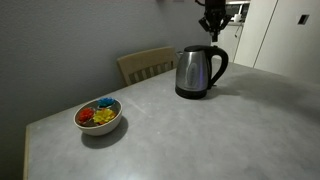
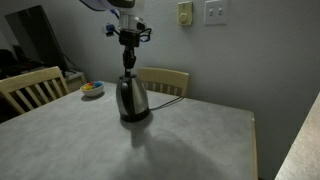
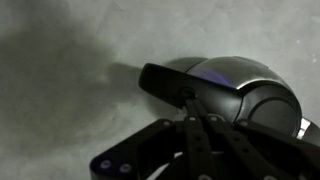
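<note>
A steel kettle [image 1: 194,72] with a black lid, base and handle [image 1: 220,66] stands upright on the table. My gripper [image 1: 213,40] points straight down just above the kettle's top, on the handle side. In exterior view 2 the gripper [image 2: 128,70] also reaches down to the top of the kettle [image 2: 131,97]. Seen from the wrist, its shut fingertips [image 3: 190,102] are over the black top part where handle and lid meet, with nothing showing between them. Whether they touch the kettle I cannot tell.
A white bowl [image 1: 98,117] holding red, yellow and blue items sits at the table's left. Wooden chairs [image 1: 146,64] [image 2: 163,79] stand at the table's edge. A dark cord [image 2: 168,103] runs from the kettle. Much of the grey table [image 1: 190,140] is bare.
</note>
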